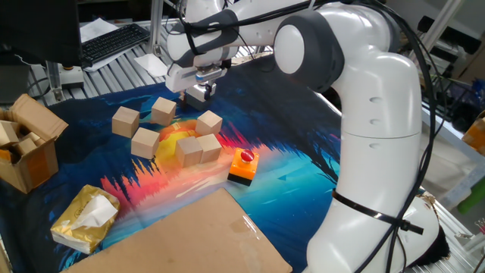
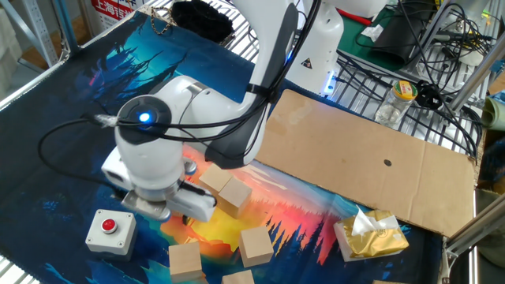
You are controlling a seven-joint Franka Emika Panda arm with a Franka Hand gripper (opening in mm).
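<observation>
Several plain wooden cubes lie on the colourful mat; in exterior view 1 one cube (image 1: 126, 121) is at the left of the group and another cube (image 1: 209, 123) at its right. Closer to the arm's base sits an orange box with a red button (image 1: 243, 165). My gripper (image 1: 195, 91) points down at the far side of the mat, beyond the cubes. Partly behind it is a pale box (image 1: 201, 94), which exterior view 2 shows as a white box with a red button (image 2: 110, 233), beside the hand. The fingers are too small and covered to judge their opening.
An open carton (image 1: 32, 155) holding wooden blocks stands at the left edge. A gold tissue pack (image 1: 86, 218) and a flat cardboard sheet (image 1: 189, 239) take up the near side. Bare mat (image 1: 292, 114) lies right of the cubes.
</observation>
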